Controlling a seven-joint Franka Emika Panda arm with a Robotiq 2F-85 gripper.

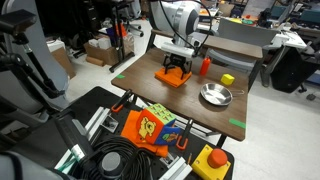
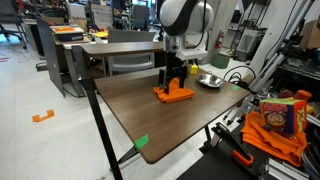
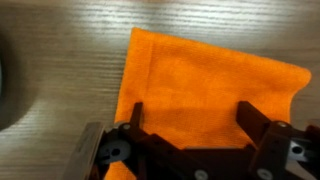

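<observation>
An orange cloth (image 3: 200,85) lies on the wooden table, slightly rumpled, under my gripper. The fingers (image 3: 255,120) stand wide apart over it in the wrist view, with the cloth's surface showing between them. From the side, the gripper (image 2: 172,84) reaches down to the cloth (image 2: 175,95); whether the fingertips touch it I cannot tell. In the first exterior view the arm covers the back part of the cloth (image 1: 168,82).
A metal bowl (image 1: 215,94) sits on the table to the right of the cloth. Behind stand a red bottle (image 1: 205,66) and a yellow block (image 1: 227,79). The table's near left surface (image 2: 150,125) is bare.
</observation>
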